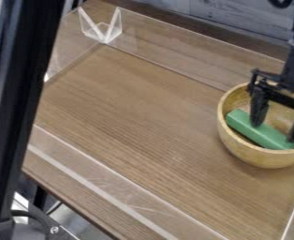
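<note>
A tan bowl (243,149) stands at the right of the wooden table, holding a green bar-shaped block (256,128). My black gripper (274,109) reaches down from the upper right into the bowl, over the block, its fingers open. Whether the fingertips touch the block cannot be told.
The table (124,112) is clear across its middle and left. A clear folded plastic piece (101,28) is at the back left. A black vertical frame runs along the left edge.
</note>
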